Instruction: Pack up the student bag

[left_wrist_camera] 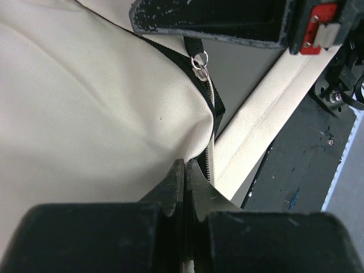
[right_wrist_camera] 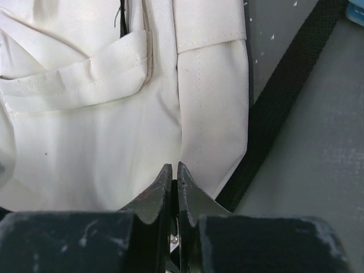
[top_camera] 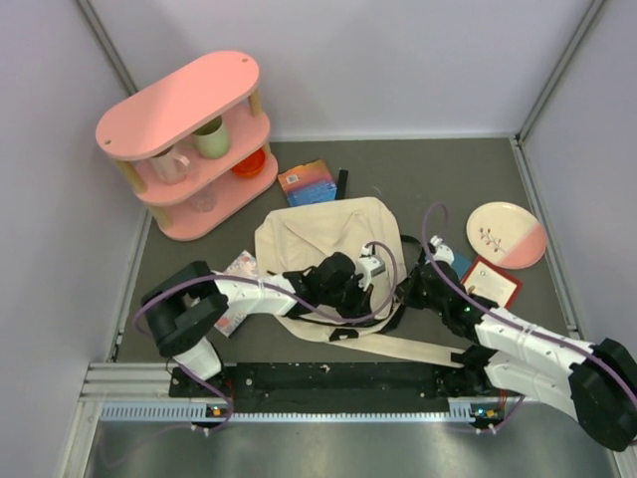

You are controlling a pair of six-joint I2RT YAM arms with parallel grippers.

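Observation:
The cream bag (top_camera: 328,224) lies flat on the table, its dark-edged zipper opening near the front. My left gripper is shut on the bag's fabric edge beside the zipper (left_wrist_camera: 209,156). At the top of the left wrist view, a finger of the other gripper hides part of a black pull tab (left_wrist_camera: 193,45) with a metal ring. My right gripper is shut; a dark tab shows between its fingers, with a metal ring (right_wrist_camera: 174,239) just below. A blue item (top_camera: 460,264) and a red-framed white board (top_camera: 493,284) are right of the bag.
A pink shelf (top_camera: 179,105) with mugs stands back left. A colourful box (top_camera: 307,183) sits behind the bag, a patterned booklet (top_camera: 242,265) lies left of it, and a plate (top_camera: 493,221) is at the far right. A black strap (right_wrist_camera: 273,114) runs beside the bag.

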